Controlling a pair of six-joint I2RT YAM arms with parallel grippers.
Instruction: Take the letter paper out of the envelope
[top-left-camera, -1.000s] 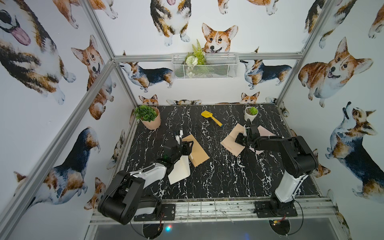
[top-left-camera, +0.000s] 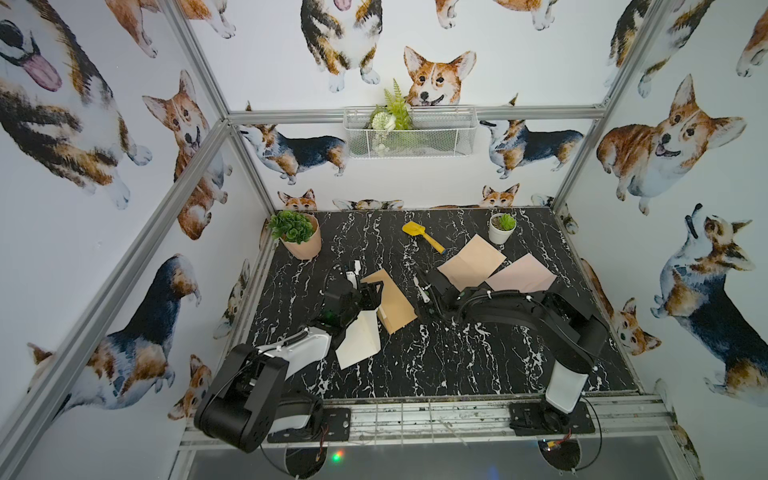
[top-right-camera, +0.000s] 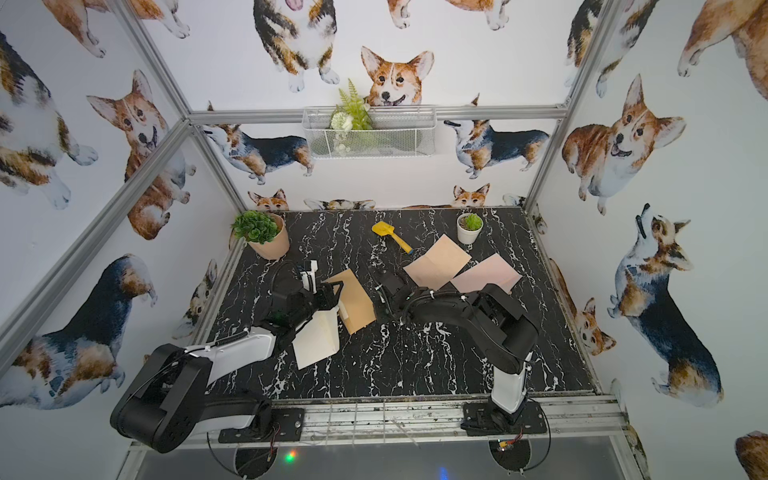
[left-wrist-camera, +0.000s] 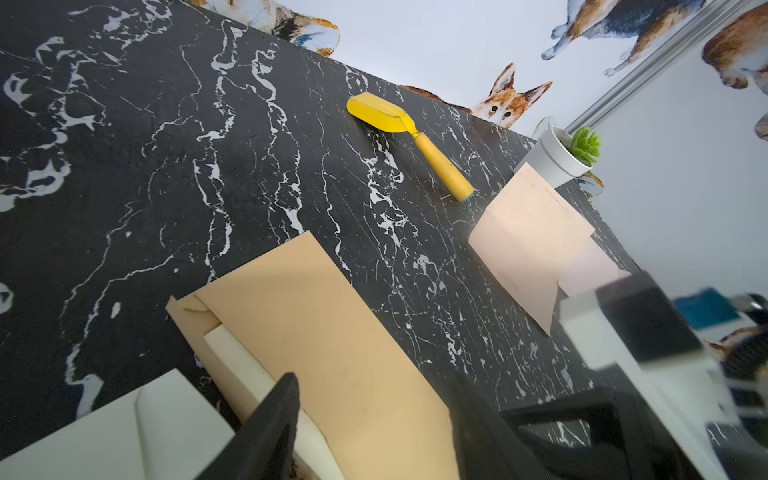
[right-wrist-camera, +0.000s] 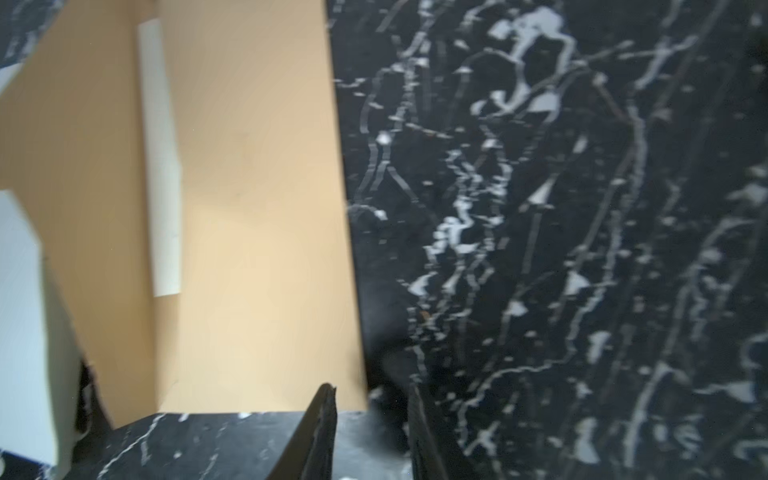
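A brown envelope (top-left-camera: 390, 300) lies mid-table with its flap (right-wrist-camera: 80, 192) folded open to the left. In its mouth shows a narrow pale strip of paper (right-wrist-camera: 164, 160); the rest of that paper is hidden inside. My left gripper is open over the envelope, its fingers apart and nothing seen held between them. At the envelope's near right corner, my right gripper has a gap between its fingers and holds nothing.
A cream envelope (top-right-camera: 316, 339) lies beside the brown one, near the left arm. Two pinkish sheets, one creased peach (top-left-camera: 476, 260) and one paler (top-left-camera: 524, 274), lie to the right. A yellow shovel (top-left-camera: 424, 235) and potted plants (top-left-camera: 502, 230) stand farther back.
My right arm has swung left from above the pinkish sheets to beside the brown envelope. The peach sheet has shifted slightly. My left arm has barely moved.
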